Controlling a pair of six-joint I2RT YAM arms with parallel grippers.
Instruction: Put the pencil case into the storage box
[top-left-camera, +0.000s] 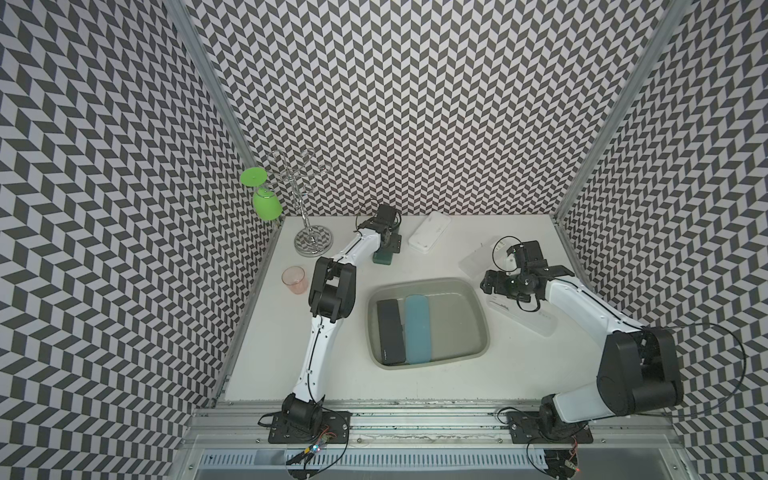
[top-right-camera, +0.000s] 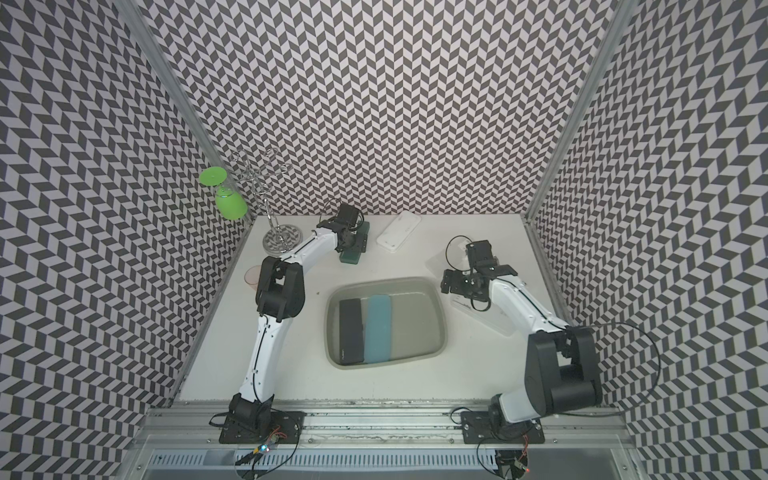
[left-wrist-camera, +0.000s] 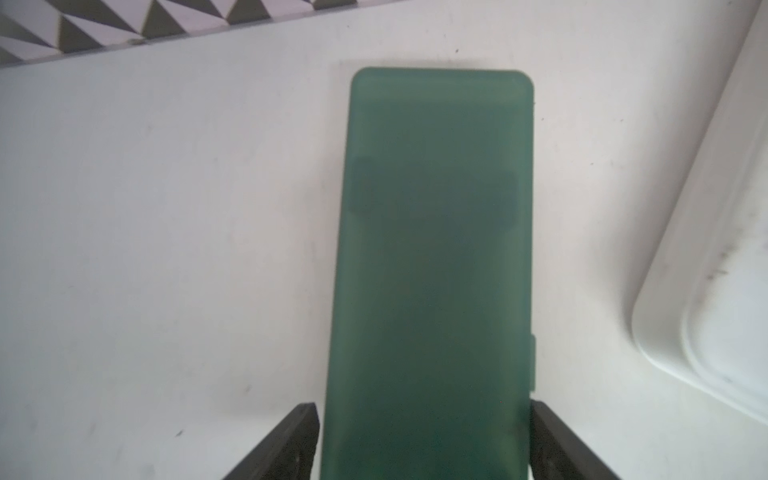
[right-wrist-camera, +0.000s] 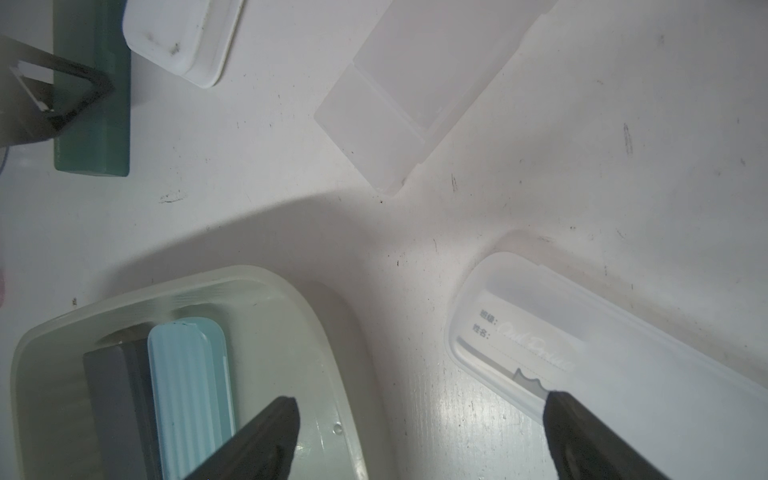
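Observation:
A dark green pencil case (left-wrist-camera: 436, 264) lies on the table at the back. My left gripper is open over it, one finger at each long side. The finger (left-wrist-camera: 552, 440) on the right appears to touch the case's edge; whether the other touches is unclear. In the top left view the arm hides most of the case. The grey-green storage box (top-left-camera: 480, 320) stands in the middle, a black case (top-left-camera: 390, 332) and a blue case (top-left-camera: 417, 329) lying side by side in its left part. My right gripper hangs open and empty right of the box.
Near the right gripper lie two clear cases: one close by (right-wrist-camera: 624, 352), another farther back (right-wrist-camera: 440, 72). A white case (top-left-camera: 429, 232) lies just right of the green one. On the left stand a pink glass (top-left-camera: 294, 279) and a metal rack (top-left-camera: 313, 239) with a green goblet (top-left-camera: 267, 205).

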